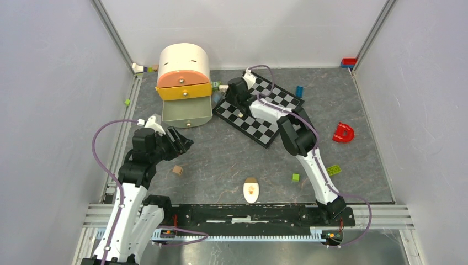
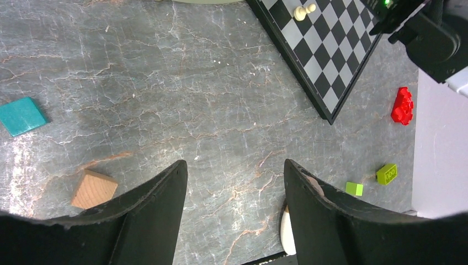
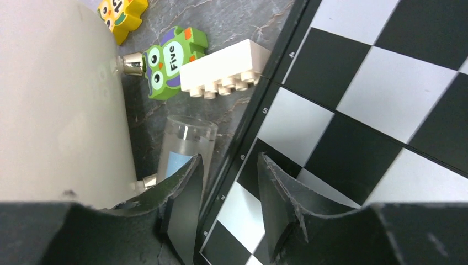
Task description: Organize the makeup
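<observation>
A cream cabinet [image 1: 182,58] stands at the back left, its bottom drawer [image 1: 187,110] pulled out. Between the cabinet and the chessboard [image 3: 372,105] lies a clear bottle [image 3: 187,135] with a pale blue part, its lower portion hidden behind one of my fingers. My right gripper is above the board's edge, fingers apart, with only board and edge visible between the fingertips. In front of the drawer, my left gripper hangs open and empty over bare table. A white oval item [image 1: 251,192] with a brown end sits at the front edge.
Beside the bottle are a green owl block [image 3: 171,62] and a white toy brick [image 3: 225,69]. A small pale piece [image 2: 304,11] rests on the board. A wooden block [image 1: 177,170], green cube [image 1: 296,178] and red piece [image 1: 343,132] lie scattered. The middle front is clear except for the white oval item.
</observation>
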